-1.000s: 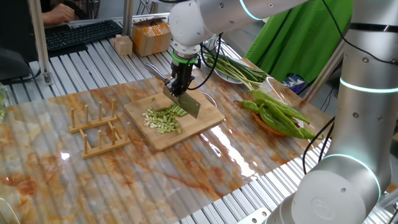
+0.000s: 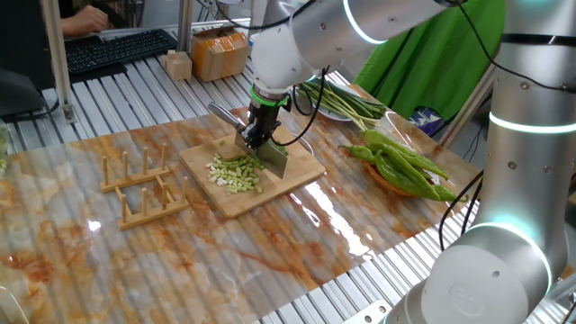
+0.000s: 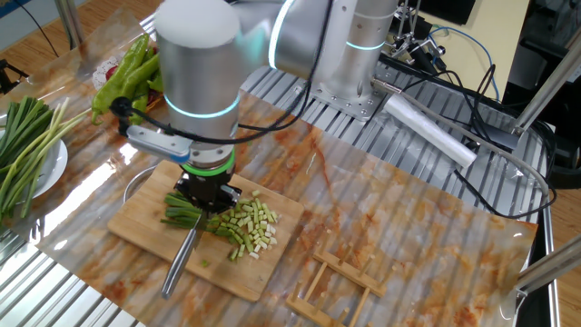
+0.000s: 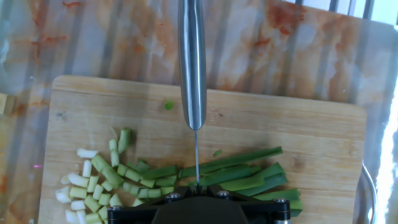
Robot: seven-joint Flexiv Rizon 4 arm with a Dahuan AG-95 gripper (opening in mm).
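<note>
A cleaver with a metal handle (image 4: 193, 74) is held by my gripper, shut on the blade's top edge a little way along from the handle. The broad blade (image 2: 274, 160) hangs edge down over the wooden cutting board (image 4: 311, 127). Green stalk lengths (image 4: 249, 180) lie to the right of the cleaver in the wrist view. Chopped pale green pieces (image 4: 93, 193) are heaped on its left. My gripper hides part of the stalks, and whether the blade's edge touches them or the board cannot be told.
A wooden peg rack (image 2: 144, 193) stands beside the board. Long green peppers (image 2: 400, 166) fill a basket on the other side, and a plate of long green stalks (image 3: 27, 150) lies near them. The marbled table (image 2: 171, 279) is clear towards the front.
My gripper and the cleaver have come down a little towards the board, the handle end sinking too. Rack, board and peppers look unmoved.
</note>
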